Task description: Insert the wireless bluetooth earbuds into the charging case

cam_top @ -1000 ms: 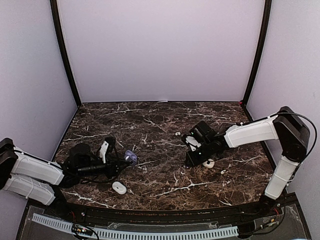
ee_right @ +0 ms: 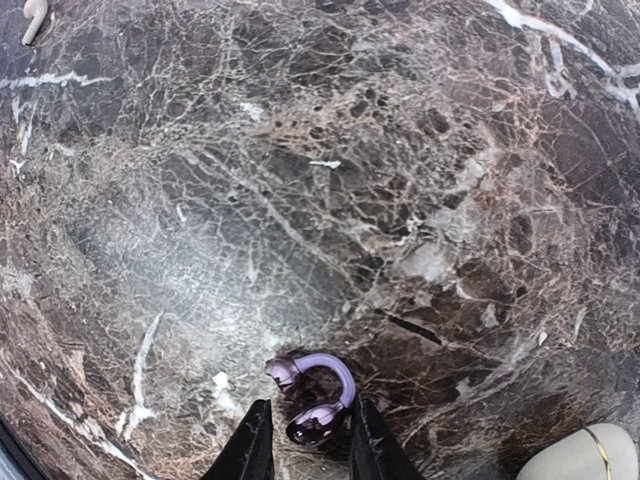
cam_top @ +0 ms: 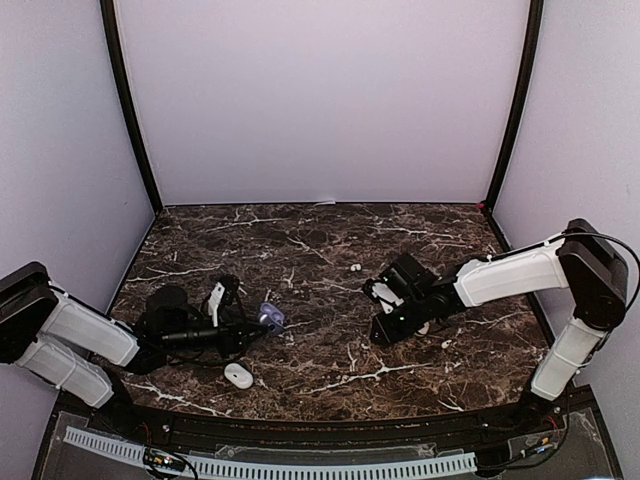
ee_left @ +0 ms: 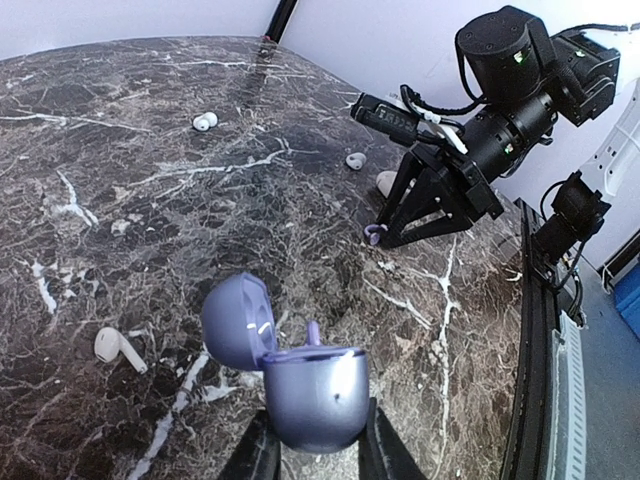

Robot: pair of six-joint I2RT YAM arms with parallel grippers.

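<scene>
A purple charging case (ee_left: 318, 395) with its lid (ee_left: 240, 322) flipped up is in my left gripper, which is shut on it, above the table. Inside the case a bit of purple (ee_left: 313, 333) shows at the rim. On the right side, a purple C-shaped earbud (ee_right: 340, 372) lies on the marble. My right gripper is down at it, part open, one finger (ee_right: 255, 440) to each side of its dark end. Whether both fingers touch the earbud cannot be told. From above, the right arm mostly hides that earbud.
A white case (cam_top: 239, 375) lies in front of the left gripper. Another pale case (ee_right: 585, 455) is close beside the right gripper. Small white earbuds (cam_top: 356, 267) lie farther back, and another white earbud (ee_left: 118, 347) is near the purple case. The table's middle is mostly clear.
My right gripper has shifted slightly toward the front and now covers more of the pale case beside it. My left gripper, with the purple case, has moved a little to the right.
</scene>
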